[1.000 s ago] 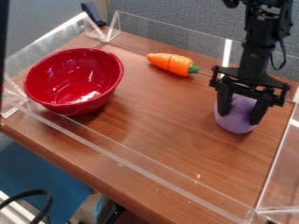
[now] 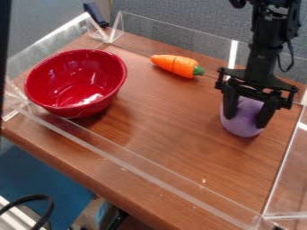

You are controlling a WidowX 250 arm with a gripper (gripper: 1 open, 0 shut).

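My black gripper (image 2: 249,106) reaches down from the top right and is lowered over a round purple object (image 2: 243,124) on the right side of the wooden table. Its fingers reach to the sides of the purple object, whose top is hidden by the gripper. I cannot tell whether they are closed on it.
A red bowl (image 2: 75,72) sits at the left of the table (image 2: 156,171). An orange toy carrot with green leaves (image 2: 178,65) lies at the back centre. Clear plastic walls border the table. The middle and front are bare.
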